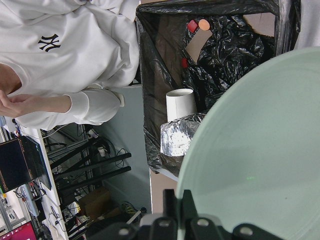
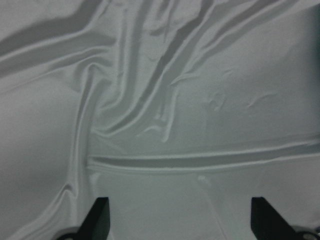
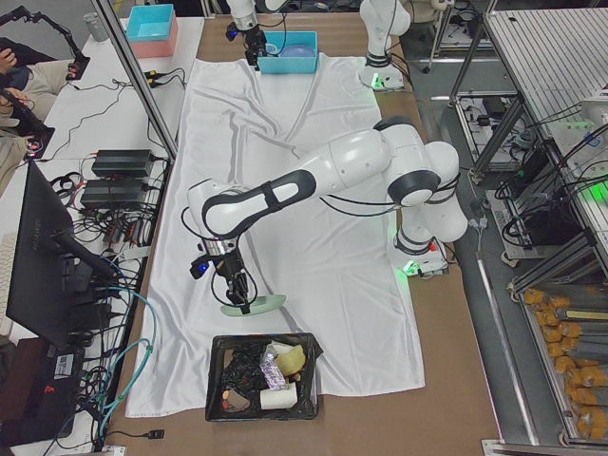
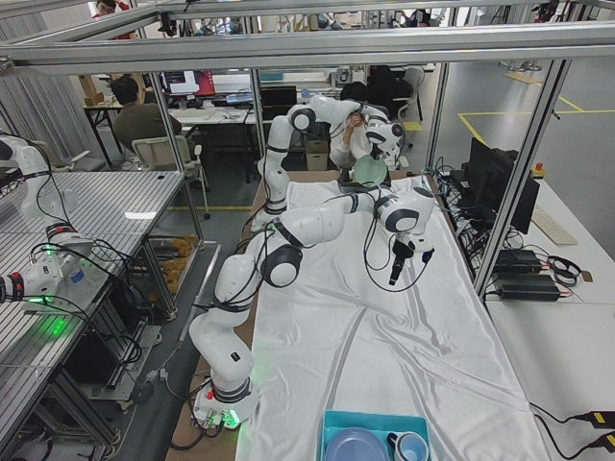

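Note:
A pale green plate (image 3: 264, 302) (image 4: 370, 171) (image 1: 255, 140) is held tilted over the white cloth beside the black-lined bin. My left gripper (image 3: 243, 300) is shut on the plate's rim, which fills the right of the left wrist view. My right gripper (image 4: 400, 269) stands open at the far end in the camera left view, above bare cloth, with nothing between its fingers.
The lined bin (image 3: 216, 375) holds a white cup (image 3: 278, 397), a foil packet and scraps. A blue tub (image 4: 375, 423) with plates and a mug stands at the opposite end. The cloth (image 3: 313, 266) between is clear. A person sits beyond the bin.

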